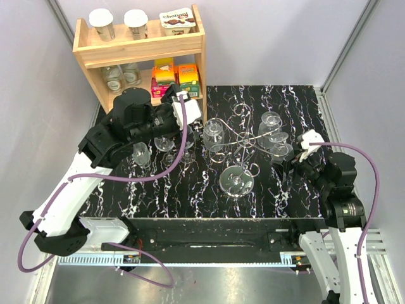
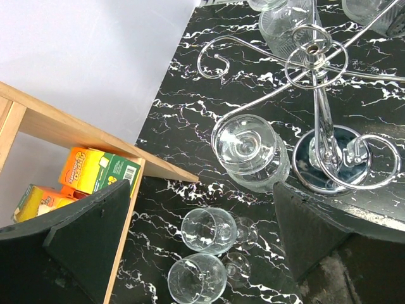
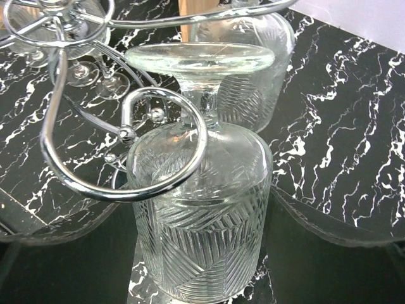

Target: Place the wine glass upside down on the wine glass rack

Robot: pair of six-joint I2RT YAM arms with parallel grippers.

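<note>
A clear wine glass (image 3: 202,215) with patterned sides hangs upside down, its short stem and round foot uppermost. Against both sides of its bowl press the fingers of my right gripper. A chrome loop of the rack (image 3: 166,187) crosses before the bowl; the stem shows beside and partly behind it, and whether it is inside the loop I cannot tell. From above, the glass (image 1: 280,151) sits by the rack's right arm. My left gripper stands open and empty near the shelf.
Two other inverted glasses, one left (image 1: 214,134) and one right (image 1: 269,125), are at the rack. Several glasses stand upright on the marble counter (image 1: 202,196) to the left. A wooden shelf (image 1: 142,50) holds jars and boxes at the back left.
</note>
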